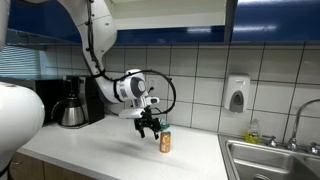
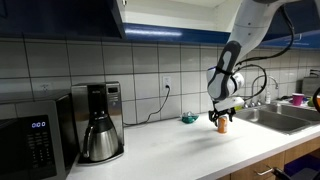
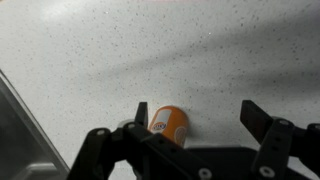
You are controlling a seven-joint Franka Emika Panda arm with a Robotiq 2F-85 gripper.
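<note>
An orange container with a pale label (image 1: 165, 142) stands on the white counter near the sink. My gripper (image 1: 148, 135) hangs above the counter, just left of it in exterior view 1. Its fingers are open, with bare counter showing between them. In the wrist view, the orange container (image 3: 169, 124) shows at the lower middle, close by the left finger (image 3: 139, 116) and partly covered by the gripper body. The right finger (image 3: 256, 119) is well apart from it. In exterior view 2, the orange container (image 2: 224, 124) appears beneath the arm.
A green object (image 2: 189, 117) lies toward the back wall. The sink (image 1: 262, 162) borders the counter on the right. A coffee maker (image 2: 101, 122) and a microwave (image 2: 31, 134) stand at the other end. Much of the front counter is clear.
</note>
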